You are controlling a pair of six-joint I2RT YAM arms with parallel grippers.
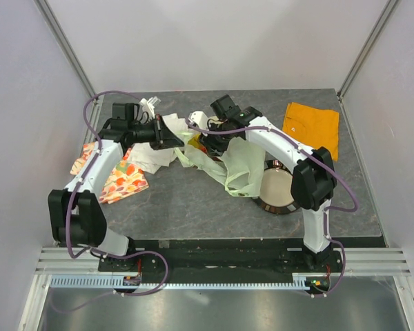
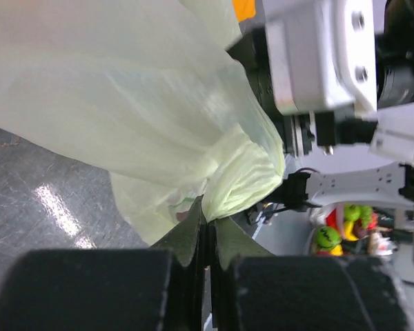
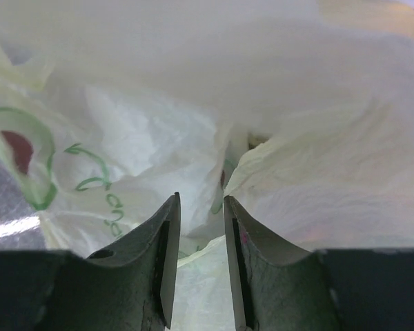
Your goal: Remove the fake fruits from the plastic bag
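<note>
A pale green plastic bag lies crumpled in the middle of the table, yellow and red fruit showing in its opening. My left gripper is shut on the bag's gathered edge, pulling it up at the left. My right gripper is over the bag's middle, its fingers part open against the plastic, a fold of which runs close by the fingertips. Whether it grips that fold is unclear.
An orange cloth lies at the back right, a round pan beside the bag, an orange-patterned cloth and a white cloth at the left. The front middle of the table is clear.
</note>
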